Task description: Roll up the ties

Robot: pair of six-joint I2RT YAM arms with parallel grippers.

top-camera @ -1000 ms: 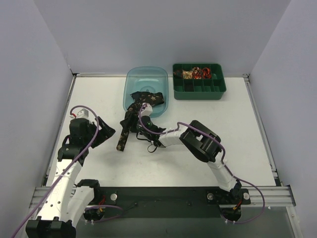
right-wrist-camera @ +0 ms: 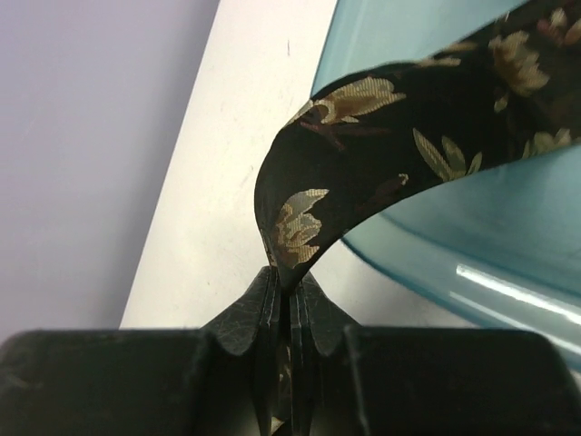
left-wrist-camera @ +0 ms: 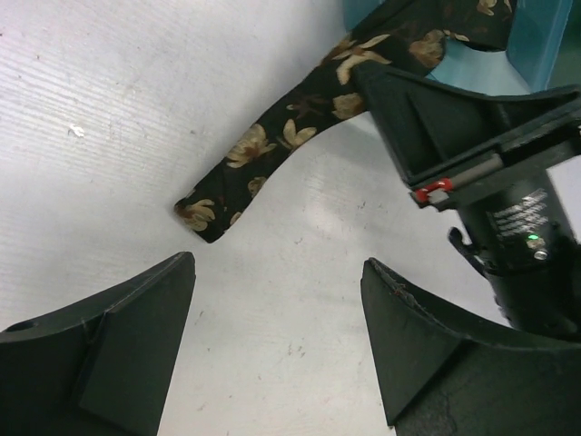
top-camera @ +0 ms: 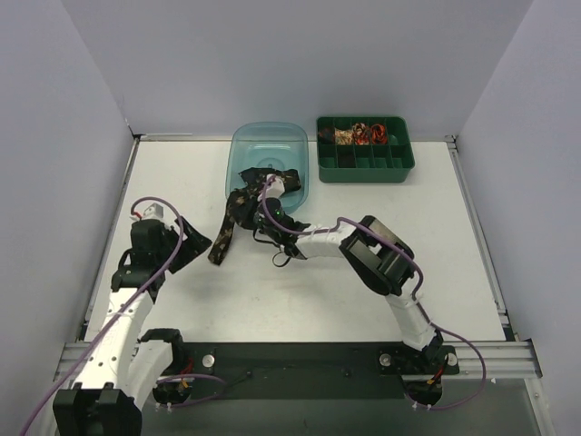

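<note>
A black tie with gold flowers runs from the blue tray onto the white table. My right gripper is shut on it just outside the tray's near edge. In the right wrist view the band bunches narrowly between the fingertips and arcs away over the tray. The tie's free tail slants toward my left gripper, which stands open with only bare table showing between its fingers. From above, that left gripper is just left of the tail, apart from it.
The blue tray sits at the back and holds the rest of the tie. Right of it is a green divided box with several rolled ties in its back compartments. The table's front and right side are clear.
My right gripper has shifted slightly right and toward the tray, still on the tie. The tail's end now lies a little farther back. The left gripper hardly moved.
</note>
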